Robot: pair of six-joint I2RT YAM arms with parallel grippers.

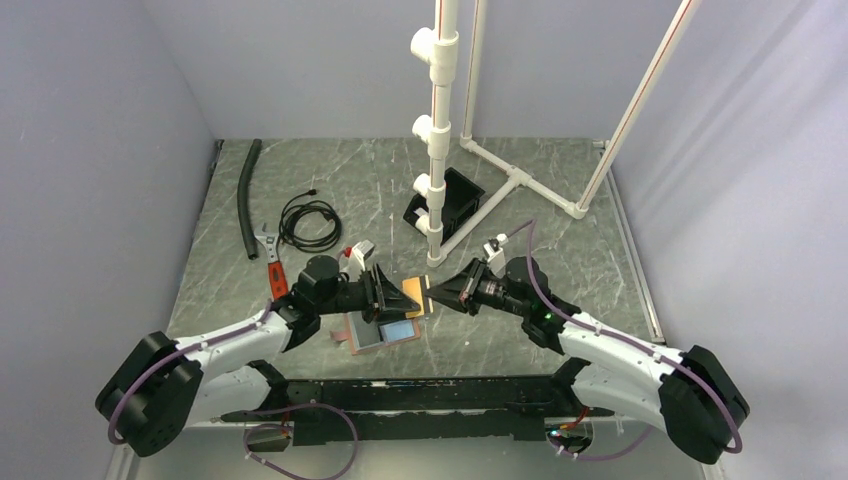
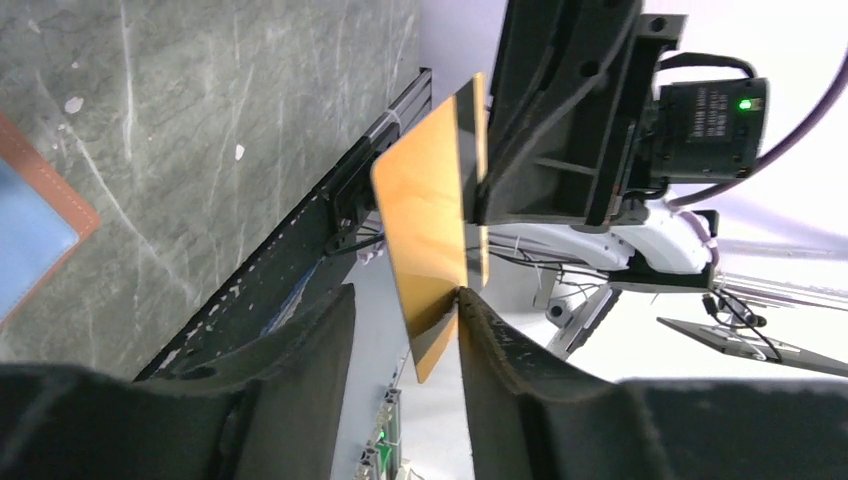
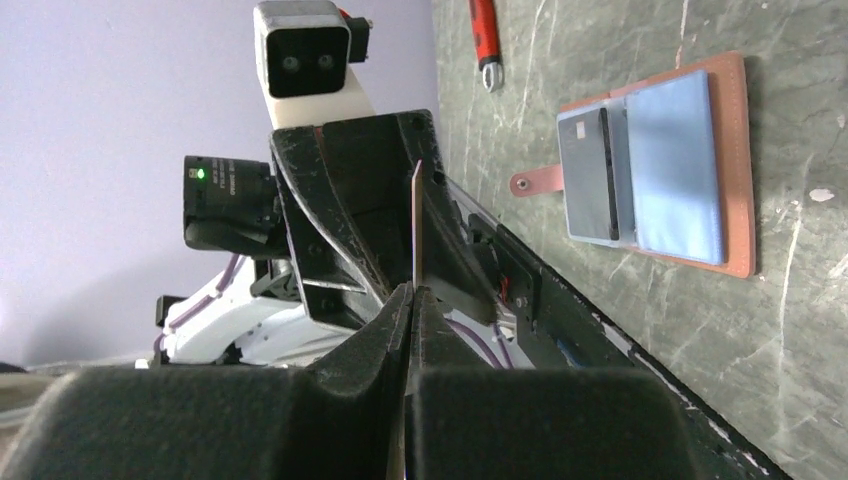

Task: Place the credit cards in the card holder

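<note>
An orange card stands upright between the two grippers, seen edge-on in the right wrist view. My right gripper is shut on it. My left gripper is part open, its right fingertip at the card's lower corner; whether it grips the card cannot be told. The open card holder (image 3: 680,165), tan outside with grey and light-blue inner parts, lies on the table below the grippers, partly hidden by the left arm in the top view.
A black box (image 1: 458,200) stands behind a white pipe frame (image 1: 437,140). A coiled cable (image 1: 310,225), a wrench (image 1: 276,270) and a black tube (image 1: 248,200) lie at the back left. The table at right back has the white pipe frame standing on it.
</note>
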